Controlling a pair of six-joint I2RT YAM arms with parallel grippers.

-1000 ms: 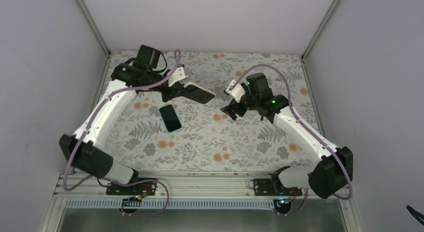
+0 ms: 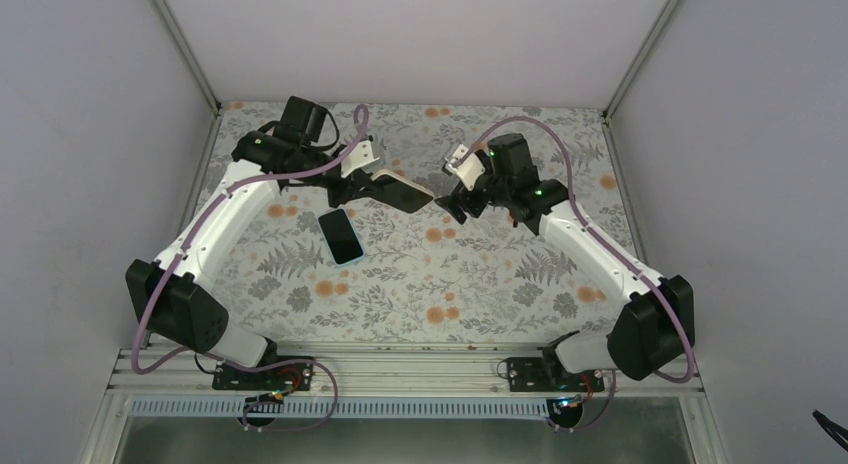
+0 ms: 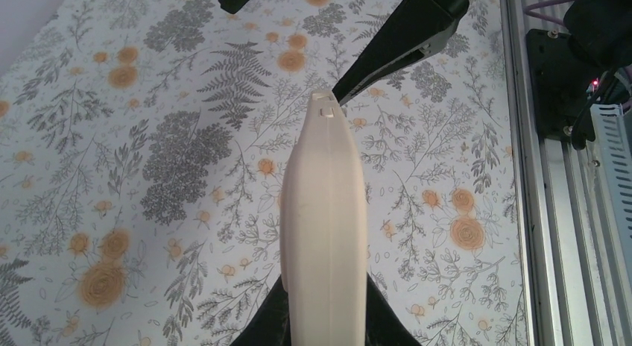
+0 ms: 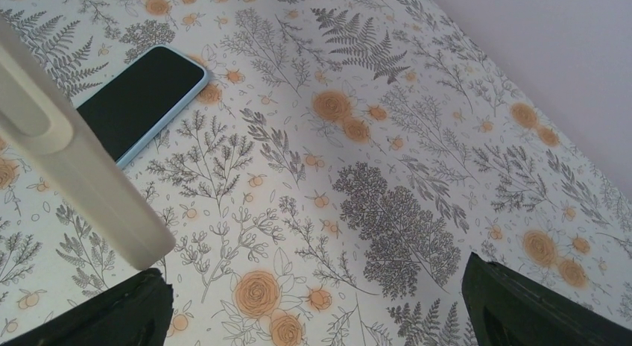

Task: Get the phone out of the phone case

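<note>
A cream phone case [image 3: 326,212] with a dark face [image 2: 400,194] inside its rim is held off the table. My left gripper [image 2: 372,186] is shut on its left end; the left fingers [image 3: 270,320] show low in the left wrist view. At the other end, my right gripper stands open. One of its fingers [image 3: 402,44] reaches right up to the case's end corner; whether it touches, I cannot tell. In the right wrist view the case's end [image 4: 141,238] is close above the left-hand finger, and the space between the fingers is empty.
A second phone in a light blue case [image 2: 342,237] lies flat on the table, screen up, below the left gripper. The flower-patterned mat [image 2: 480,284] is otherwise bare in front of both arms. Walls stand at the back and sides.
My right gripper has come left and slightly up in the top view, closing its distance to the held case's end. The left arm has shifted a little right with the case.
</note>
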